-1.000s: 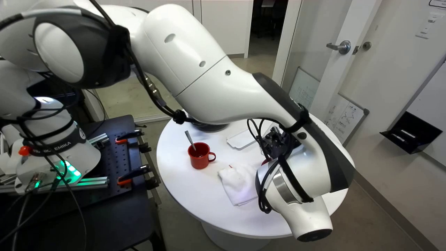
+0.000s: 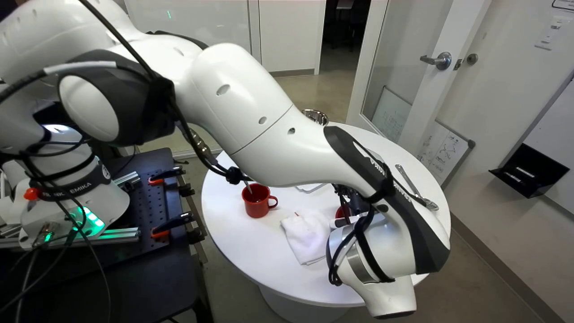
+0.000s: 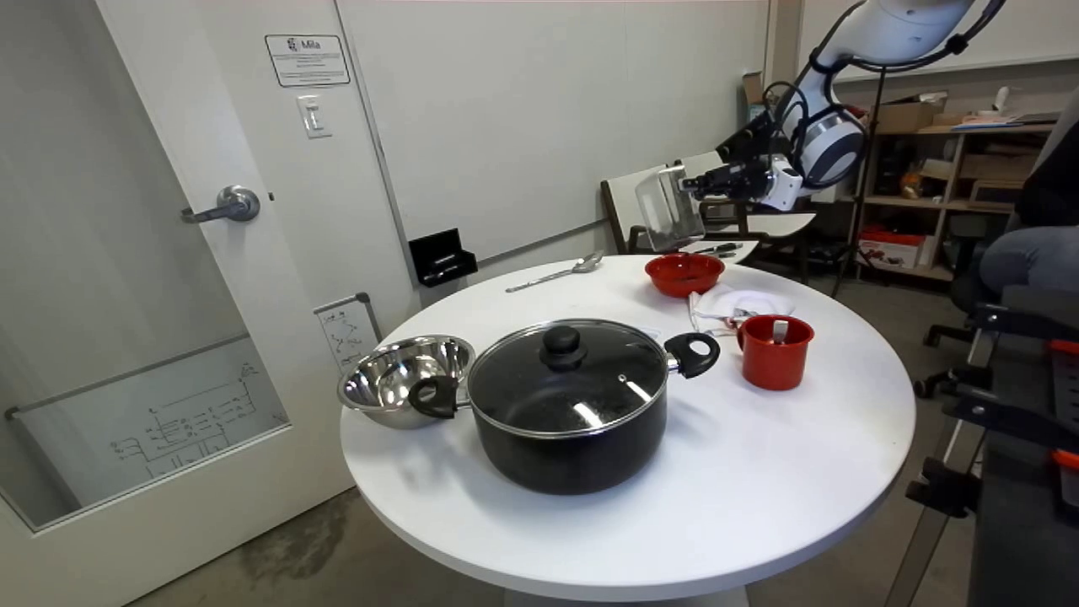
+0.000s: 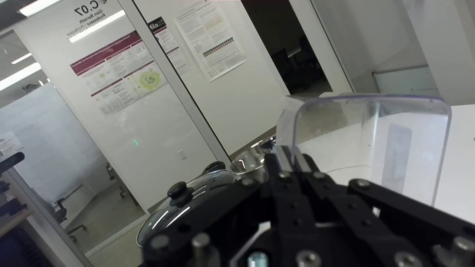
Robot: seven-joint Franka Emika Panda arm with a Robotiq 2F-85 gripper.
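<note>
A clear plastic container (image 3: 669, 209) is held up in the air beyond the red bowl, tilted on its side in exterior view 2. My gripper (image 3: 692, 186) is shut on its thin wall. From the wrist, the closed fingers (image 4: 285, 171) meet the edge of the clear container (image 4: 369, 133), whose open side faces this camera. In exterior view 1 the arm hides most of the gripper and the container.
A black lidded pot (image 3: 571, 445) and steel bowl (image 3: 405, 379) stand on the round white table (image 3: 748, 486). Also there are a red bowl (image 3: 684, 273), red mug (image 3: 775, 354), white cloth (image 2: 306, 237) and large spoon (image 3: 556, 273). The table's front right is bare.
The forearm sits lower in exterior view 1, and the wrist has shifted slightly left and down. The arm now covers less of the far table but more of the mug's spoon. Mug and cloth have not moved.
</note>
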